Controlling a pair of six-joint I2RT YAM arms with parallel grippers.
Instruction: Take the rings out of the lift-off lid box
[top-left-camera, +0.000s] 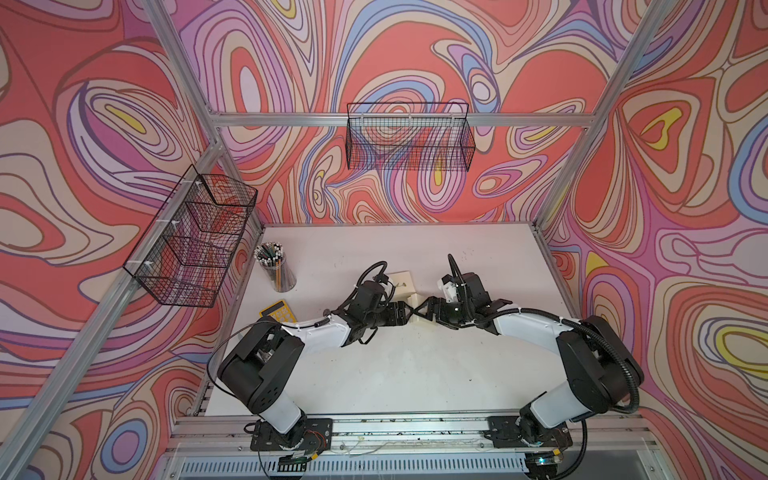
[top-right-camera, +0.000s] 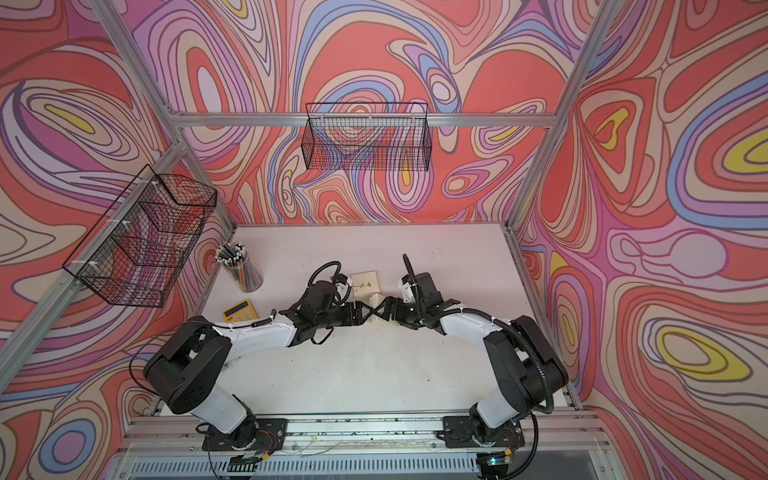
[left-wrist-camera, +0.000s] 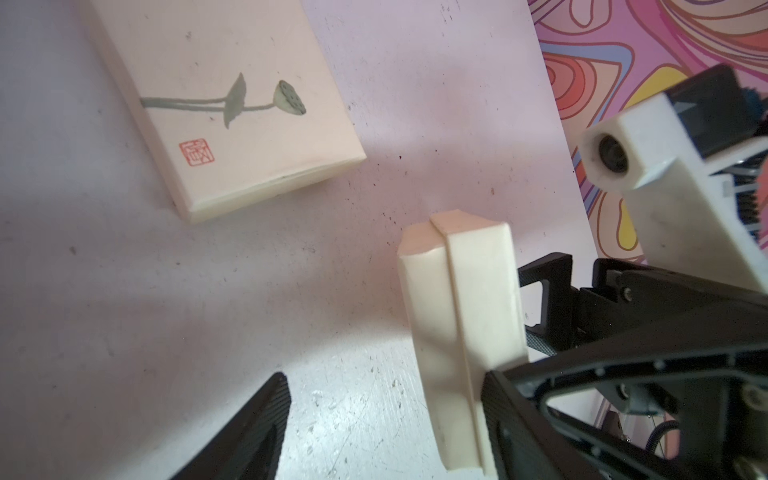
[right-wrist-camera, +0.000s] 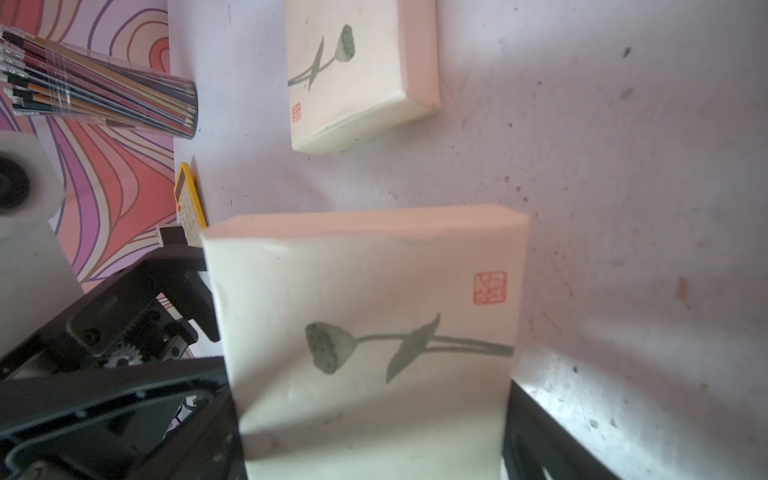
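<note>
A cream lift-off lid box (right-wrist-camera: 376, 352), printed with a lotus stem and red seal, stands on edge between my two grippers. Its narrow side, with a seam along it, faces the left wrist view. In the right wrist view, the fingers of my right gripper are spread to the box's width, one at each side; how firmly they press is not clear. My left gripper is open: one finger overlaps the box's edge, while the other stands well apart over bare table. The lid looks closed, and no rings show.
A similar cream box (left-wrist-camera: 232, 104) lies flat on the table behind. At the back left stands a clear cup of pencils (top-left-camera: 278, 268), with a yellow calculator (top-left-camera: 278, 310) nearer. The table's front and right are clear.
</note>
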